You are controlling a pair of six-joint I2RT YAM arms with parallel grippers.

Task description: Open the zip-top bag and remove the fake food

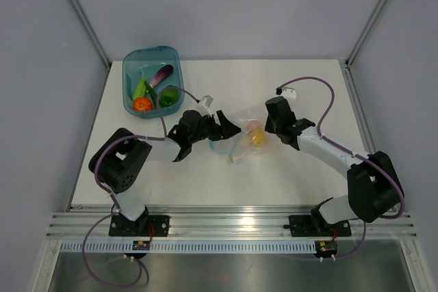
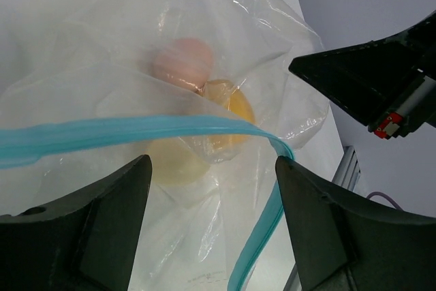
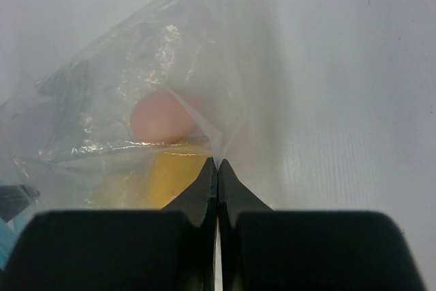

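The clear zip top bag [image 1: 239,117] lies between my two arms, with a pink piece of fake food [image 2: 185,64] and a yellow one [image 2: 235,105] inside. A paler yellow piece [image 2: 177,161] shows through the plastic. Its blue zip strip [image 2: 136,129] crosses in front of my left gripper, which stands open at the bag's mouth; the strip's right end passes close to one finger. My right gripper is shut on the edge of the bag's far end, where the plastic [image 3: 214,138] gathers to its fingertips.
A teal bin [image 1: 129,94] with several toy vegetables, among them a tomato [image 1: 142,104] and an eggplant [image 1: 161,74], stands at the back left. The table's front and right are clear.
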